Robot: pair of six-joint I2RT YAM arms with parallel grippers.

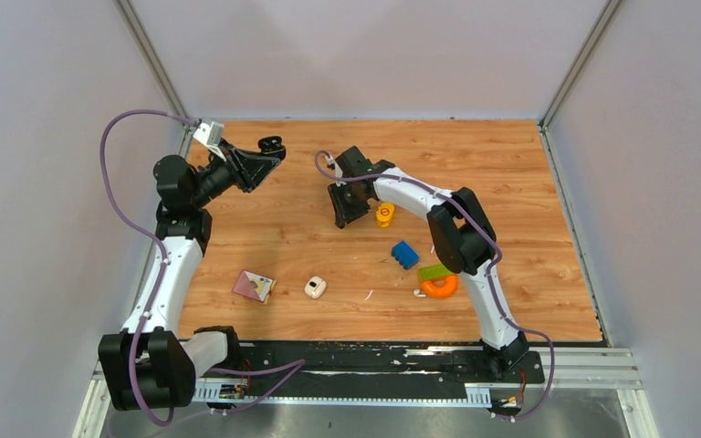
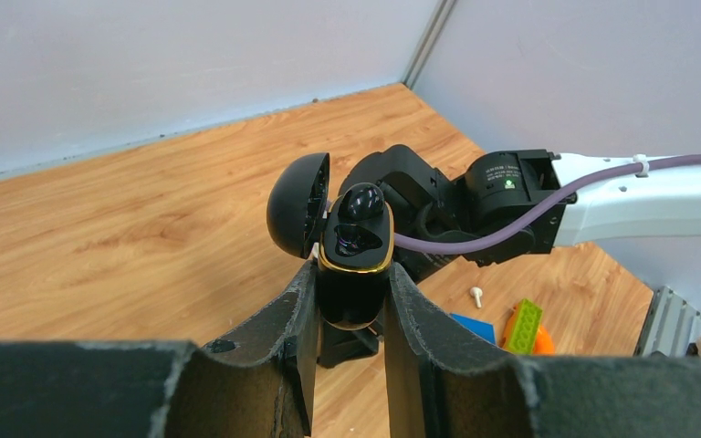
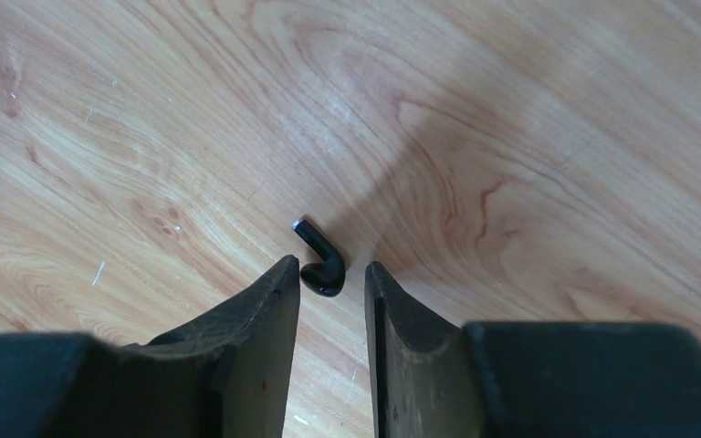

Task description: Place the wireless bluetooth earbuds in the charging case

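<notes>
My left gripper is shut on an open black charging case (image 2: 351, 283) with gold trim, held up at the back left (image 1: 271, 146). A black earbud (image 3: 327, 274) lies on the wooden table (image 3: 511, 137) in the right wrist view, between the tips of my right gripper, which stands part open low over it. In the top view the right gripper (image 1: 343, 217) mostly hides that earbud.
A yellow cylinder (image 1: 385, 214), blue brick (image 1: 405, 254), green brick (image 1: 433, 272) and orange ring (image 1: 439, 288) lie to the right. A white case (image 1: 315, 286) and pink card box (image 1: 249, 286) lie toward the front.
</notes>
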